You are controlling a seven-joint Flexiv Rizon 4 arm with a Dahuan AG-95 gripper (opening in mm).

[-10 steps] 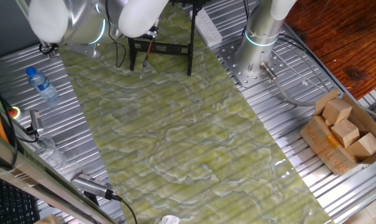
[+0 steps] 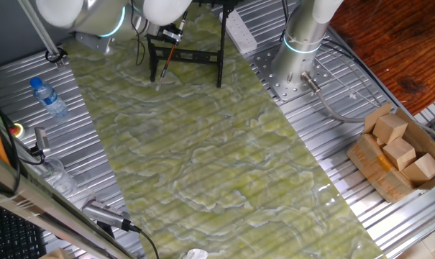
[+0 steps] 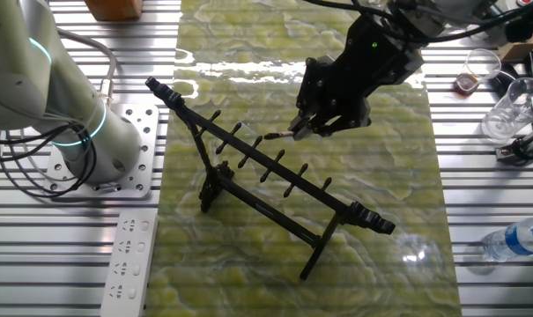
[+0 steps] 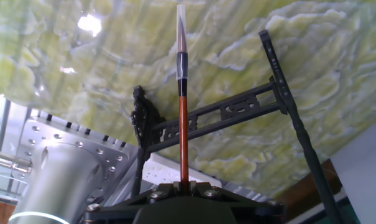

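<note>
A writing brush (image 4: 183, 137) with a reddish-brown handle, a dark ferrule and a clear sleeve over its pale tip is clamped in my gripper. In the wrist view it points straight away from the fingers. Exterior view 1 shows the brush (image 2: 172, 55) slanting, tip low, in front of the black rack (image 2: 195, 55). From exterior view 2, the gripper (image 3: 312, 129) is beside the rack's pegged top bar (image 3: 270, 165), with the brush's handle end (image 3: 279, 136) pointing toward the pegs. No pegs hold anything. Whether brush and rack touch, I cannot tell.
A green marbled mat (image 2: 195, 158) lies mostly clear. My arm's base (image 2: 292, 68) and a white power strip (image 2: 240, 32) stand near the rack. A water bottle (image 2: 49, 98) and a cardboard box (image 2: 379, 169) of wooden blocks sit off the mat.
The arm has shifted upward in exterior view 1. The brush, still gripped, slants more, and more of its handle shows. The rack has stayed in place.
</note>
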